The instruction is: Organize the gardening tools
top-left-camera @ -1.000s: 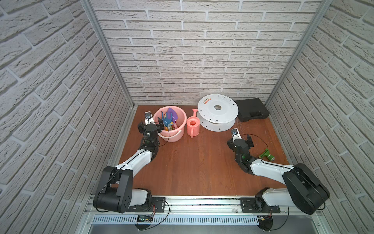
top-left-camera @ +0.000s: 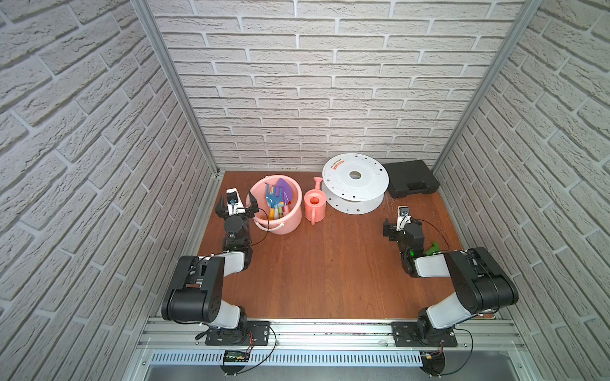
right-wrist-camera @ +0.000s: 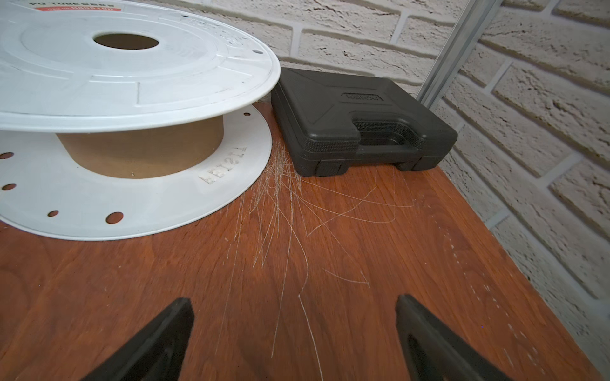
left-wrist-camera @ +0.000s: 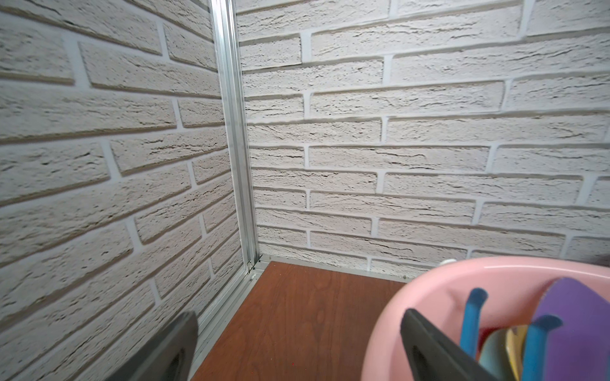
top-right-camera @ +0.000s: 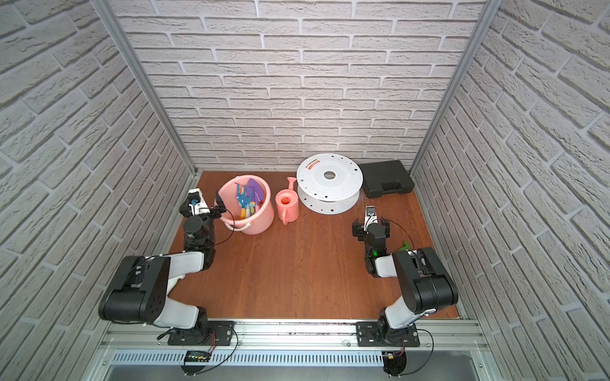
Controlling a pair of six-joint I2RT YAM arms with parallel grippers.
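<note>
A pink bucket [top-left-camera: 287, 222] at the left holds gardening tools: blue [left-wrist-camera: 471, 317], purple [left-wrist-camera: 575, 317] and yellow pieces. Right of it stands a pink watering can [top-left-camera: 315, 212]. My left gripper [top-left-camera: 236, 204] is open at the bucket's left rim, empty; in the left wrist view the rim lies near its right finger. My right gripper [top-left-camera: 399, 227] stands open and empty over the table's right part. A small green object [top-right-camera: 404, 246] lies partly hidden by the right arm.
A large white spool [top-left-camera: 354, 165] sits at the back middle, with a black case [top-left-camera: 410, 174] right of it and loose thin strands on the wood near them. The middle and front of the table [top-left-camera: 324, 266] are clear. Brick walls enclose the sides and back.
My left gripper has moved a little left and toward the front. My right gripper has moved right and slightly back. The bucket has shifted slightly frontward.
</note>
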